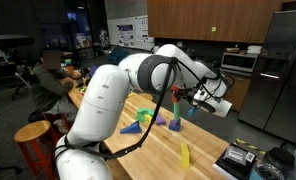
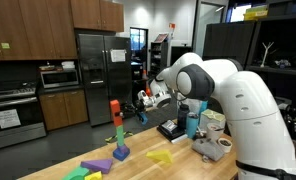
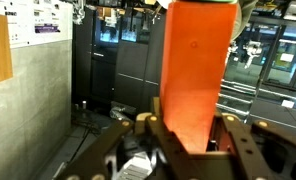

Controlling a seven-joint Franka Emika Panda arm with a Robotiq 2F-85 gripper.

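Note:
A red-orange block point(image 3: 193, 75) fills the middle of the wrist view, and my gripper is shut on it. In the second exterior view the red block point(image 2: 115, 106) stands upright directly over a green block point(image 2: 119, 131), with a blue-purple block point(image 2: 120, 152) at the bottom. No gap shows between red and green, but whether red's weight rests there I cannot tell. From the first exterior view, my gripper point(image 1: 181, 93) is level with the top of this column, beside the red block point(image 1: 176, 109) and above the green block point(image 1: 174, 125).
A yellow piece point(image 1: 185, 155) lies on the table in front of the column. A blue triangle point(image 1: 132, 128) and several other coloured pieces are to its left. Dark containers point(image 1: 279, 160) stand at the right edge. The wooden table between them is clear.

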